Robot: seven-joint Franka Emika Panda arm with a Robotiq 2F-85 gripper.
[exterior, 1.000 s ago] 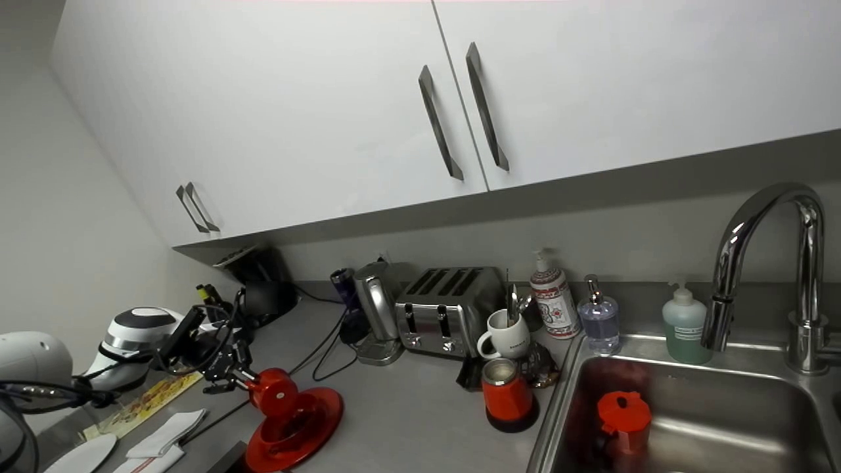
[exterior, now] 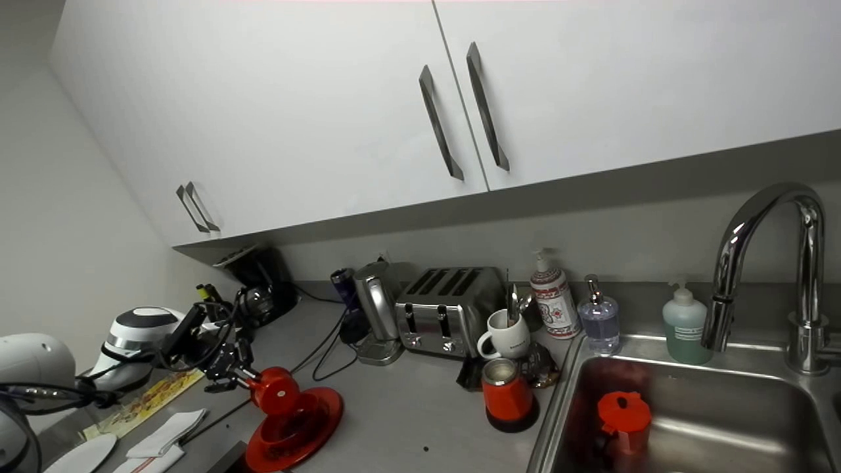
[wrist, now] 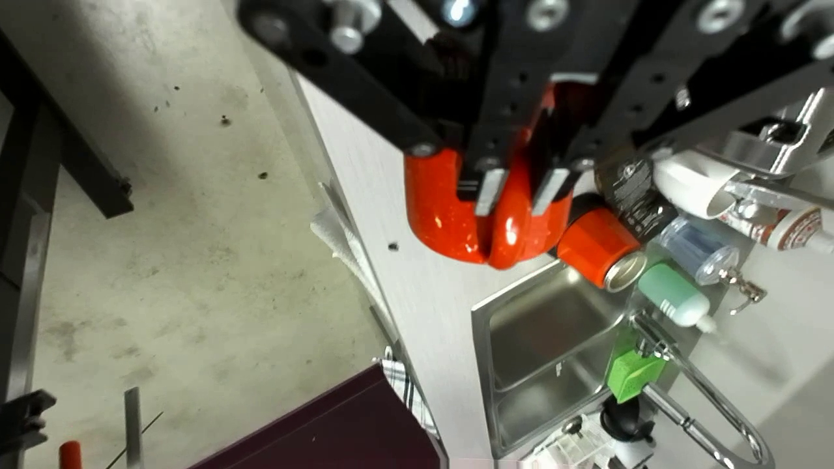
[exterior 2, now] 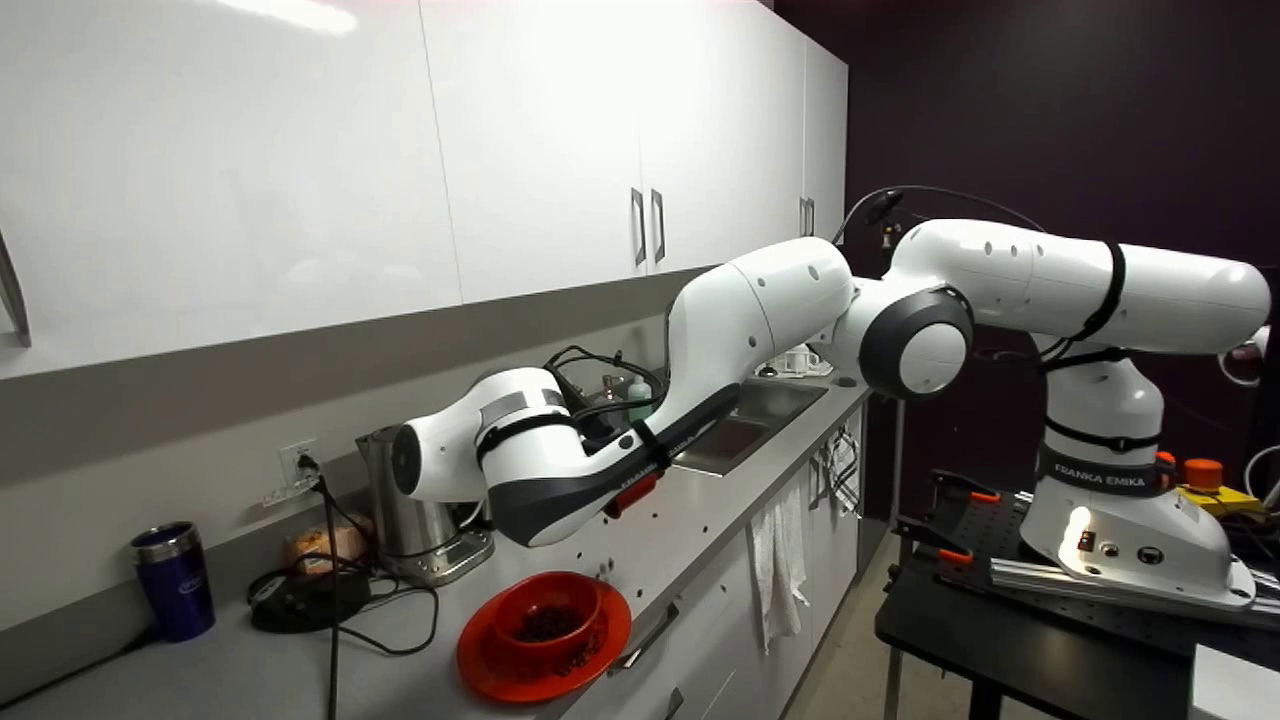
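Observation:
A red mug (exterior: 276, 391) is tipped on its side above the red bowl (exterior: 285, 431), its base facing exterior view 1. My gripper is shut on the mug's handle (wrist: 512, 223), whose loop shows between and below the fingers in the wrist view. The bowl rests on a red plate (exterior 2: 480, 648). Dark bean-like pieces (exterior 2: 546, 623) lie in the bowl, with more scattered on the plate. In exterior view 2 the arm hides my gripper and most of the mug. The mug's inside does not show.
Dark bits dot the counter near the plate. A kettle (exterior: 378, 303), toaster (exterior: 449, 307), and red-and-black canister (exterior: 506, 397) stand along the counter. Cords (exterior: 327, 347) run behind the plate. The sink (exterior: 709, 410) holds a red pot (exterior: 627, 422).
The mug and gripper have shifted very slightly to the right in exterior view 1. The mug stays tipped in the grip; the bowl and plate have not moved.

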